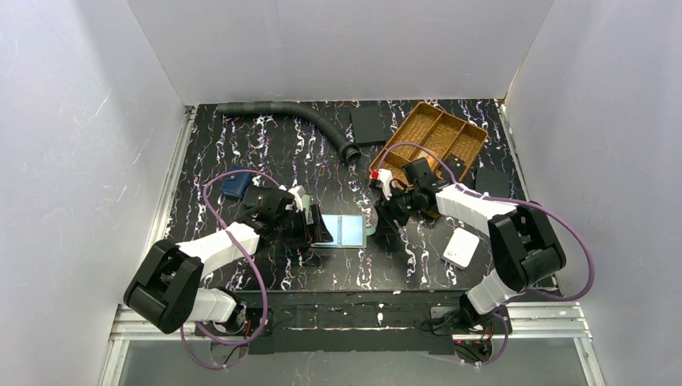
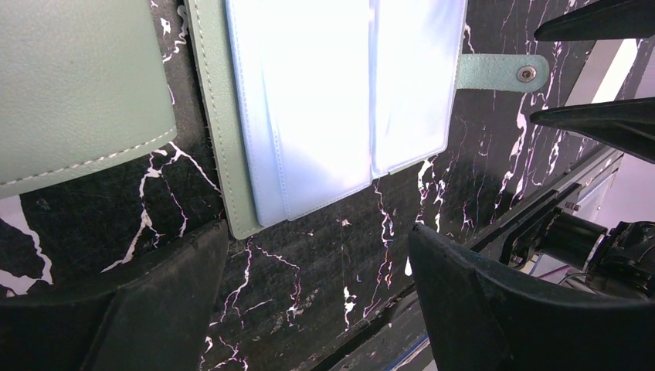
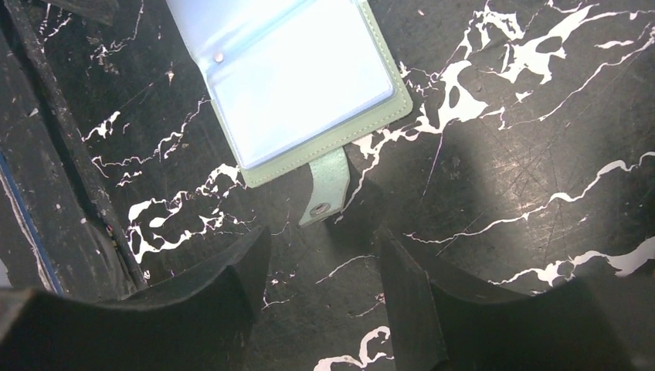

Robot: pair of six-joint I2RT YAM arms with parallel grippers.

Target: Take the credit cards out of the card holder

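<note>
The pale green card holder (image 1: 351, 232) lies open on the marble table, its translucent sleeves (image 2: 317, 108) showing and its snap strap (image 3: 328, 182) sticking out to the right. My left gripper hovers at the holder's left edge, fingers apart with only table and holder visible between them; whether cards are inside the sleeves cannot be told. My right gripper stands open just beyond the strap, nothing between its fingers. In the left wrist view, the right gripper's dark fingers (image 2: 592, 117) hang above the table beside the strap.
A brown divided tray (image 1: 430, 121) sits at the back right, a black hose (image 1: 289, 108) along the back, a blue case (image 1: 236, 182) at left, a white rectangular object (image 1: 460, 248) at front right. Bare table lies in front of the holder, and a flat black square lies beside the hose's open end.
</note>
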